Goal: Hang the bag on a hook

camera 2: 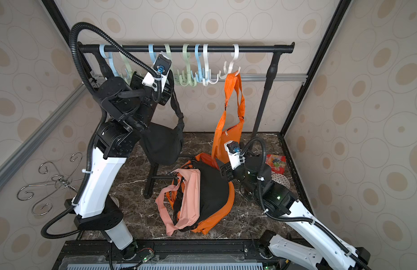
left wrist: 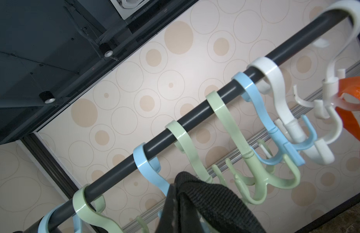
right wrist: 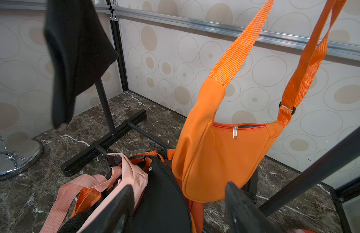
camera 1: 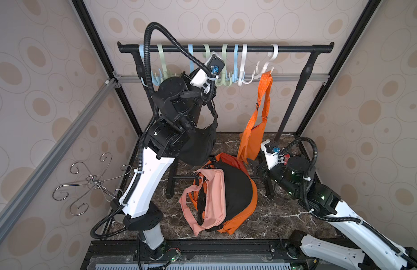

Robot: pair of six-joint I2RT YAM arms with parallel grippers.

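Observation:
Below my left gripper hangs the black bag (camera 1: pixel 198 147), its body showing in both top views and dark at the upper left of the right wrist view. The gripper is shut on the bag's strap (left wrist: pixel 222 203), which runs off to the right in the left wrist view. It is just under the rail (left wrist: pixel 203 119), near the green and blue hooks (left wrist: pixel 257 167); the arm hides part of this in the top views. An orange bag (right wrist: pixel 226 159) hangs by its strap from a white hook (camera 1: pixel 263 67). My right gripper is open and empty, close to the orange bag's lower end.
On the marble floor lies a heap with a pink bag (camera 1: pixel 213 198) and a black-and-orange bag (camera 1: pixel 239 193). A metal stand (camera 1: pixel 95 181) with curled arms is at the left. Several hooks sit close together along the rail.

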